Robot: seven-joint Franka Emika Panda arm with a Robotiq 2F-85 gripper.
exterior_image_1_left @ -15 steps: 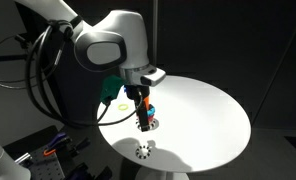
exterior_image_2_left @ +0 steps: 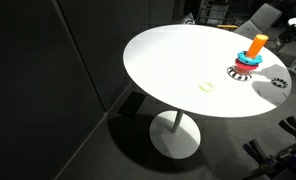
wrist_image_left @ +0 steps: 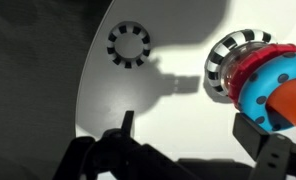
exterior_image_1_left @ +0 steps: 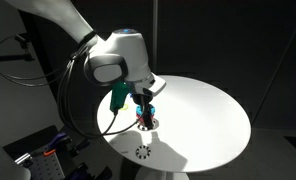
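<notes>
A small stack stands on the white round table (exterior_image_2_left: 173,60). From the bottom it shows a black-and-white ring (exterior_image_2_left: 234,74), a red ring (exterior_image_2_left: 246,68), a blue ring (exterior_image_2_left: 250,58) with dark dots and an upright orange cylinder (exterior_image_2_left: 257,45). In the wrist view the orange cylinder (wrist_image_left: 293,102) and blue ring (wrist_image_left: 260,95) are at the right edge, partly cut off. My gripper is open over bare table, its right finger overlapping the stack's lower side in view. In exterior view 1 the dark gripper (exterior_image_1_left: 144,106) covers most of the stack.
Another black-and-white ring (wrist_image_left: 129,44) lies flat near the table edge, apart from the stack. A pale yellow ring (exterior_image_2_left: 206,87) lies elsewhere on the table. Much of the tabletop (exterior_image_1_left: 198,115) is clear.
The arm has shifted slightly right and away from exterior view 1's camera. The gripper now hides the orange cylinder, which showed there earlier. The separate ring has not moved.
</notes>
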